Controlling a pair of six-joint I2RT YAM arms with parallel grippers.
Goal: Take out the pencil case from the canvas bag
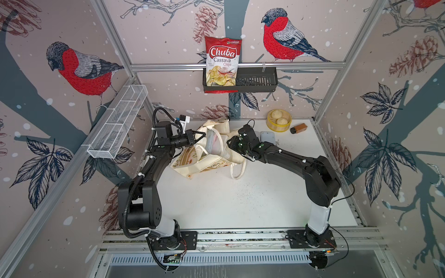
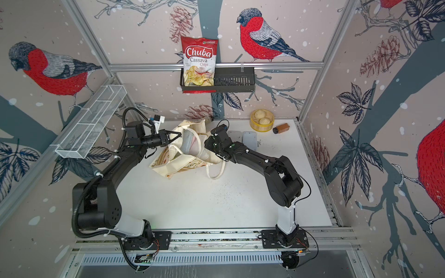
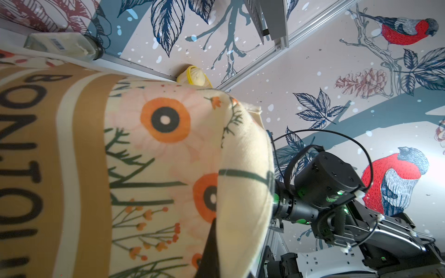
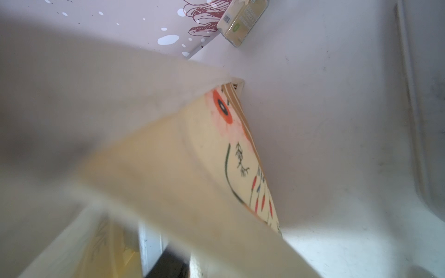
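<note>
The cream canvas bag (image 1: 194,164) lies open on the table, its flower-printed panel filling much of the left wrist view. A pale, translucent item (image 2: 189,142) shows inside; I cannot tell if it is the pencil case. My left gripper (image 1: 200,135) is at the bag's upper left rim, appearing shut at the fabric, its tips mostly hidden in the left wrist view. My right gripper (image 1: 231,142) is at the bag's right side; cloth hides its fingers in the right wrist view.
A yellow steamer with buns (image 1: 278,121), a brown bottle (image 1: 298,128) and a grey flat object (image 1: 267,137) sit at the back right. The front table (image 1: 241,199) is clear. A chip bag (image 1: 221,58) stands in the wall rack; a wire basket (image 1: 116,120) hangs left.
</note>
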